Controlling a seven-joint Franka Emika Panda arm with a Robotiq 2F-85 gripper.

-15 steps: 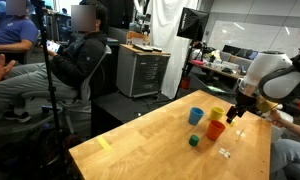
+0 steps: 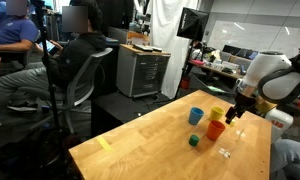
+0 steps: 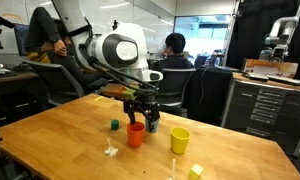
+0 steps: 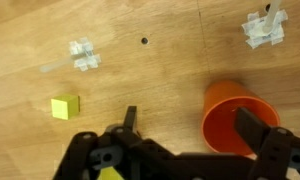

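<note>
My gripper is open, its two dark fingers wide apart above the table with nothing gripped between them. An orange cup point(image 4: 218, 98) stands upright below, its mouth partly covered by the right finger in the wrist view. Exterior view 2 has the gripper point(image 3: 143, 112) just above and close to the orange cup point(image 3: 136, 136); contact cannot be made out. A blue cup point(image 2: 197, 114) and a yellow cup point(image 2: 217, 113) stand near it. The small green block point(image 3: 115, 125) lies beside the cups, and a yellow block point(image 4: 65, 106) rests apart from them.
White tape pieces point(image 4: 85, 54) are stuck to the wooden table point(image 2: 140, 145). Much of the tabletop away from the cups is clear. A wheeled cabinet point(image 2: 142, 72) and seated people are beyond the table.
My arm has shifted only slightly in exterior view 1. The cups and blocks stay where they were. At the far left, a seated person's hands have moved.
</note>
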